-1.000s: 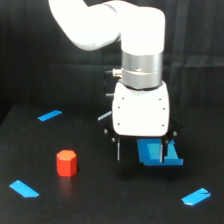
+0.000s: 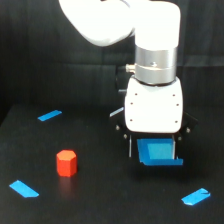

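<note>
A blue block (image 2: 157, 153) stands on the dark table at right of centre, with a flat blue edge showing at its base. My gripper (image 2: 155, 151) is over it, pointing down. Its thin fingers are spread wide, one to each side of the block, and appear open. Part of the block's top is hidden behind the white hand. Whether either finger touches the block cannot be told. To the left, well clear of the hand, sits a red six-sided block (image 2: 66, 163).
Flat blue strips lie on the table: one at the back left (image 2: 50, 115), one at the front left (image 2: 24, 189) and one at the front right (image 2: 196, 197). The front middle of the table is bare. A black curtain hangs behind.
My gripper has shifted to the right, from partly beside the blue block to over it. The blue block, the red block and the strips have not visibly moved.
</note>
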